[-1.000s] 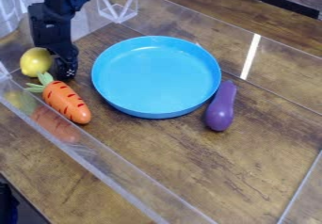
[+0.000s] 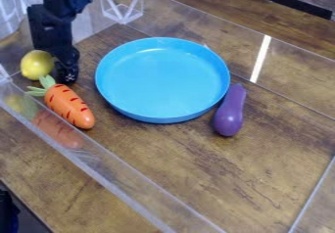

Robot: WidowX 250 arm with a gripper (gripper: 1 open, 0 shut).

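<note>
The dark gripper [image 2: 55, 59] reaches down from the upper left, its fingertips low beside a yellow lemon [image 2: 37, 65] at the left edge of the board. Whether the fingers are around the lemon or just next to it is hard to tell, as they are dark and small. An orange toy carrot [image 2: 66, 103] with a green top lies just below them. A blue plate [image 2: 163, 80] fills the middle, and a purple eggplant [image 2: 230, 110] lies to its right.
Clear plastic walls [image 2: 131, 183] border the wooden surface [image 2: 210, 178]. Bare wood is free below and right of the plate.
The gripper has shifted very slightly beside the lemon; the other objects look unmoved.
</note>
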